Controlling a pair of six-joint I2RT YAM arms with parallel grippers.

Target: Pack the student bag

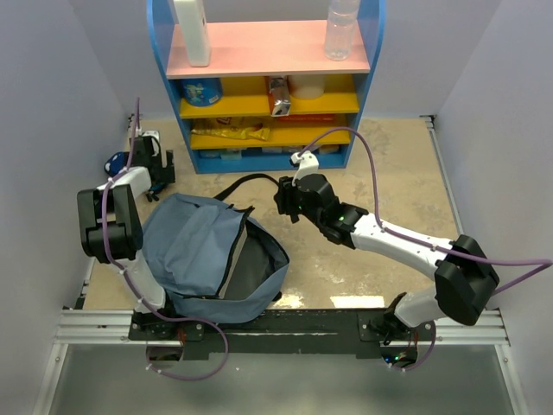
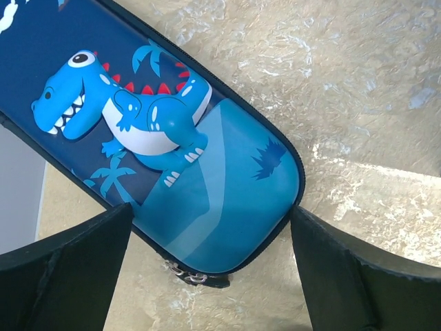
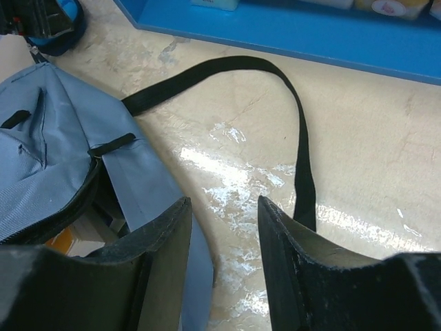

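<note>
A blue pencil case (image 2: 158, 131) with a raised dinosaur lies on the floor at the back left, mostly covered by my left arm from above. My left gripper stands open over the case's rounded end, one finger to each side; whether the fingers touch it I cannot tell. The grey-blue bag (image 1: 194, 246) lies on its back at front left, its mouth gaping with a dark inside. To the right of the bag, above the floor, hovers my right gripper, its fingers part open and nothing between them.
Behind the bag is a blue shelf unit (image 1: 251, 162) with a bottle (image 1: 341, 28), a white carton (image 1: 193, 33), a yellow packet (image 1: 229, 128) and other goods. A black strap (image 3: 301, 152) curves across the floor below my right gripper. Floor on the right is clear.
</note>
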